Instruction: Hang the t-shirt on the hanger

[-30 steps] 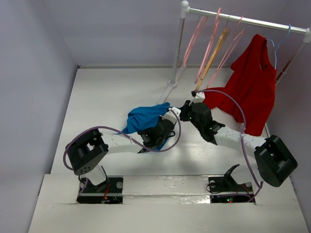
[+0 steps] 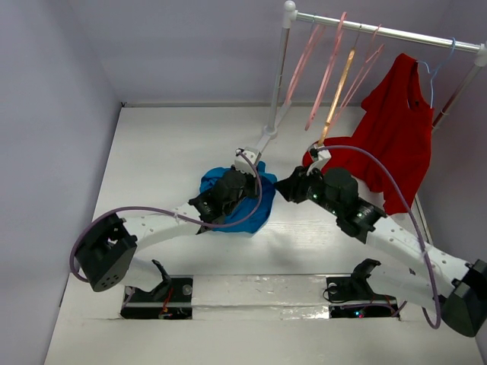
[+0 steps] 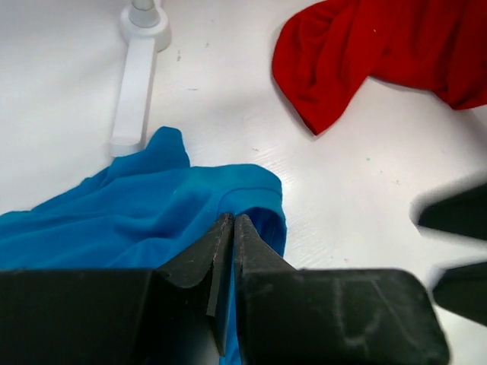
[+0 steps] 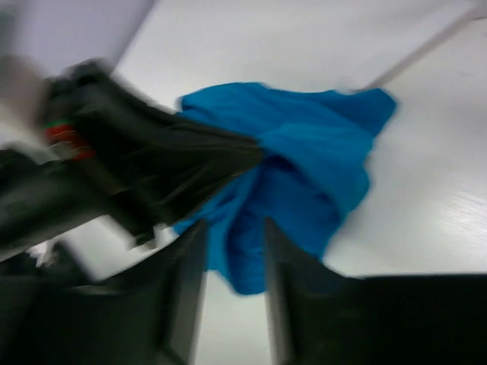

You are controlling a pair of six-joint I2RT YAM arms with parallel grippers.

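The blue t shirt (image 2: 262, 205) lies crumpled on the white floor under the left end of the rack. My left gripper is shut over the shirt's folded opening; whether any cloth is between the fingertips I cannot tell. My right gripper (image 2: 281, 185) hovers just right of the shirt, its fingers part apart and blurred in its own wrist view, with nothing seen held. Empty pink hangers (image 2: 329, 70) and a wooden hanger (image 2: 341, 84) hang from the rail (image 2: 388, 32).
A red shirt (image 2: 392, 129) hangs on a blue hanger at the rack's right, its lower part spread on the floor behind my right arm. The rack's foot (image 3: 133, 91) lies behind the blue shirt. Floor is clear at the left.
My left gripper has moved left over the blue shirt. My right arm has shifted toward the front right, and its gripper is slightly lower in the top view.
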